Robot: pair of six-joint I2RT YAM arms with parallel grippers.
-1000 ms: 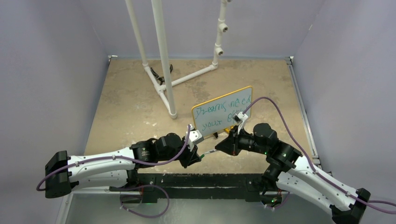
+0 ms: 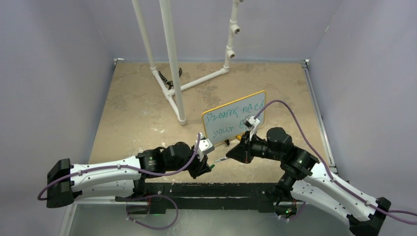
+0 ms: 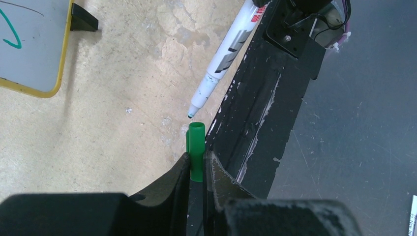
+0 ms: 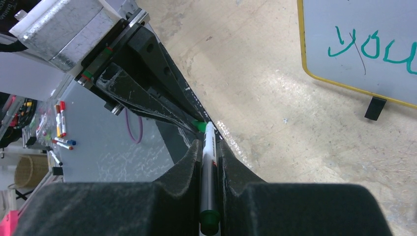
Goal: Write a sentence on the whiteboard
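The yellow-framed whiteboard [image 2: 227, 112] stands behind the grippers, with green handwriting reading "Dreams need your" and a word partly hidden by the right arm. My right gripper is shut on a white marker [image 3: 223, 59], whose bare tip points at my left gripper. Between the left fingers sits the green cap [image 3: 196, 142], its open end facing the tip. In the left wrist view a small gap shows between tip and cap. The marker's green rear end [image 4: 210, 223] shows between the right fingers.
A white pipe frame [image 2: 196, 81] stands at the back left. Several loose markers [image 4: 62, 120] lie off to the side in the right wrist view. A black beam [image 2: 216, 196] runs along the table's front edge. Bare tabletop lies between whiteboard and beam.
In the top view, the right gripper and marker have shifted very slightly away from the left gripper since about a second ago. The left arm and the writing look unchanged.
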